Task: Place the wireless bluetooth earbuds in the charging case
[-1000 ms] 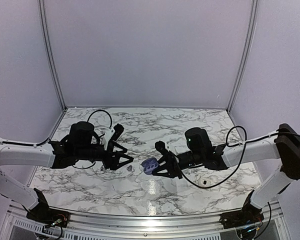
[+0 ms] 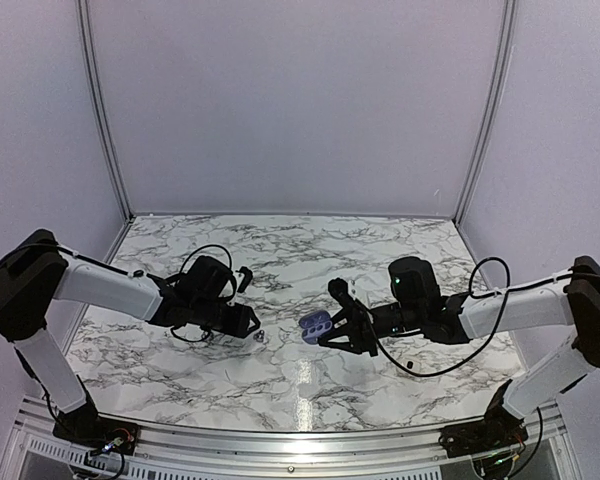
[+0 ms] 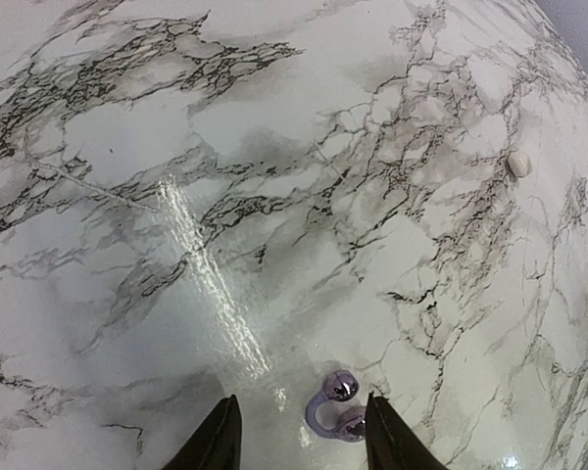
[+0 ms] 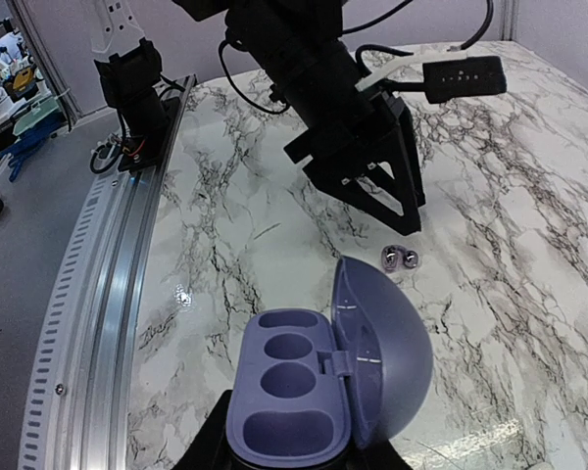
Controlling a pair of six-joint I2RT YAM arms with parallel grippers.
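Observation:
The open purple charging case (image 4: 289,392), lid upright to one side, is held in my right gripper (image 2: 330,338); its compartments appear empty. A purple clip-on earbud with two shiny rounded ends lies on the marble table, also seen as a small cluster (image 2: 260,336) in the top view. My left gripper hangs just above and behind it, its fingers apart with the earbud seen between them, near the right finger.
The marble table (image 2: 290,260) is largely clear. A small pale object (image 3: 518,164) lies apart in the left wrist view. Walls enclose the back and sides, and a metal rail runs along the front.
My left gripper has shifted and tilted down toward the earbud. My right gripper with the case has moved slightly right since a second ago.

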